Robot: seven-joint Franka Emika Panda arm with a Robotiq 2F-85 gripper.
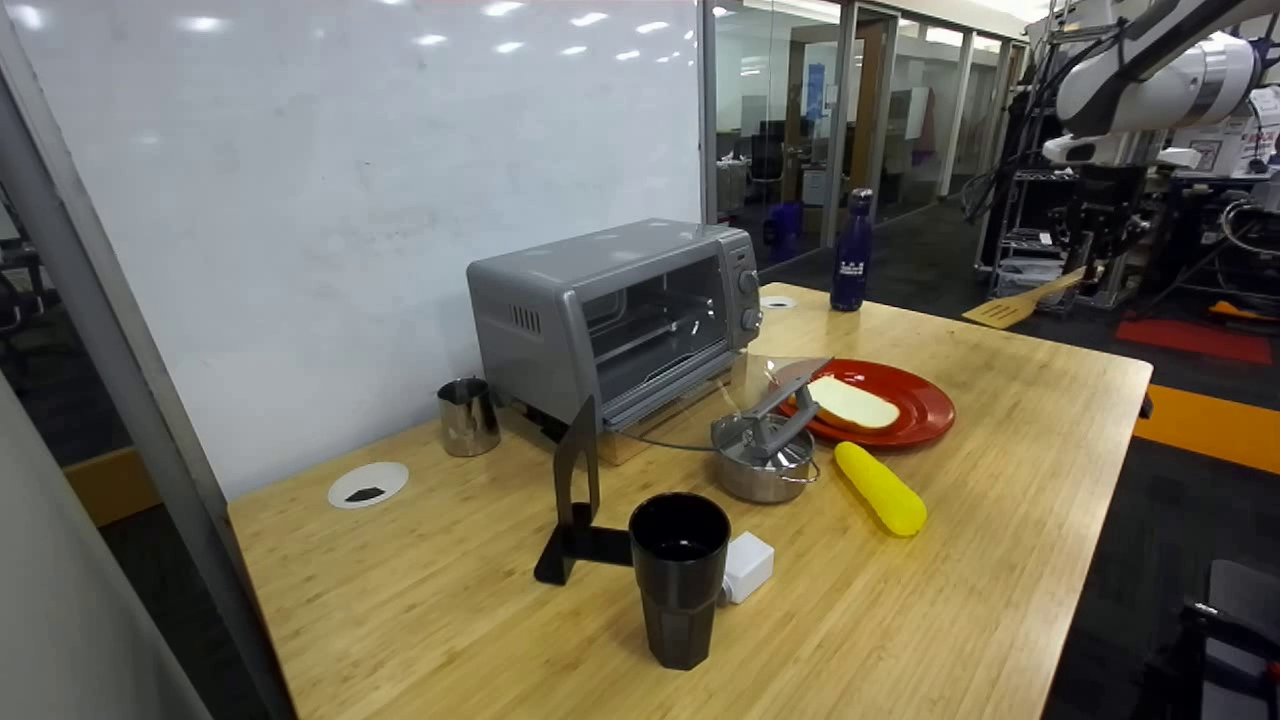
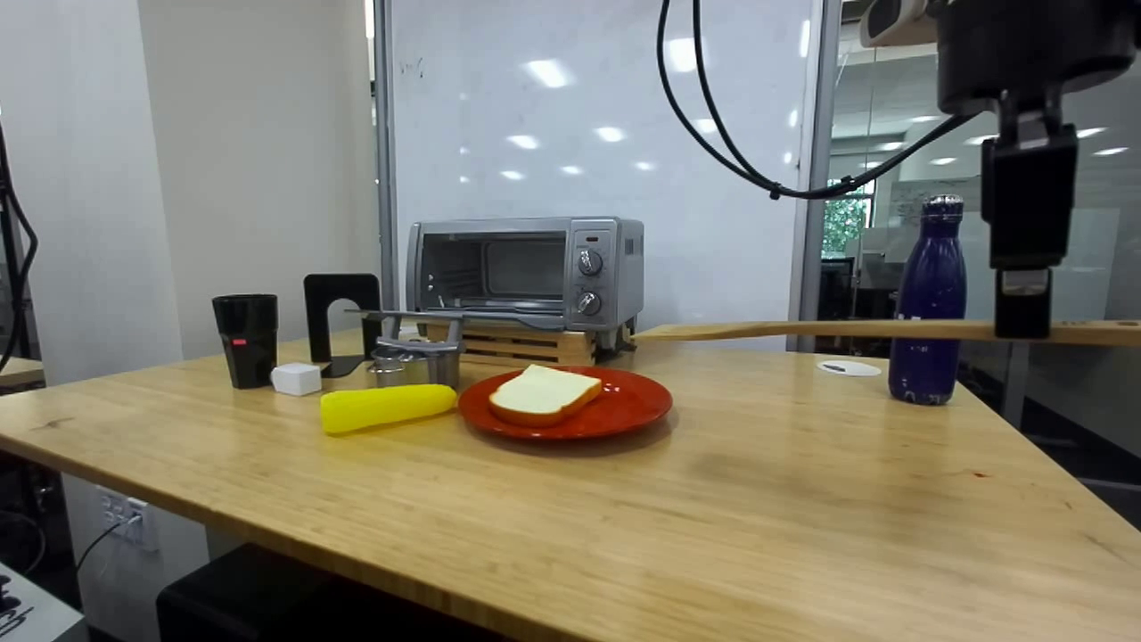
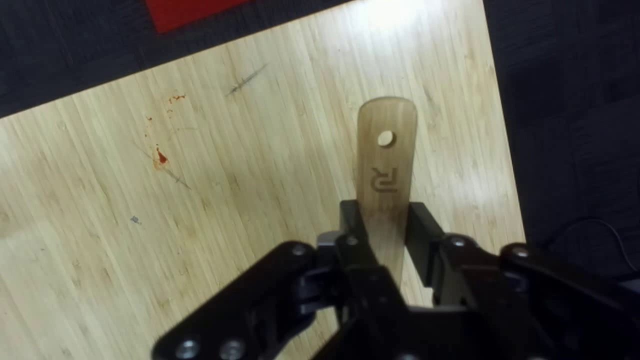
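A wooden spatula (image 1: pixel 1010 308) is held above the table's far right part, its slotted blade pointing left in exterior view 1. My gripper is shut on its handle; the wrist view shows the handle (image 3: pixel 387 165) between the two fingers, its holed end sticking out beyond them. Exterior view 2 has the spatula (image 2: pixel 813 330) lying level across the view, with the gripper (image 2: pixel 1023 321) coming down on it from above. A slice of bread (image 2: pixel 543 394) rests on the red plate (image 2: pixel 631 410), to the left of the spatula.
A grey toaster oven (image 1: pixel 600 300) stands by the whiteboard, its door down. Near it are a small lidded pot (image 1: pixel 762 468), a yellow object (image 1: pixel 882 488), a black cup (image 1: pixel 679 576) and a steel pitcher (image 1: pixel 468 420). A blue bottle (image 2: pixel 928 289) stands at the back. The front right tabletop is clear.
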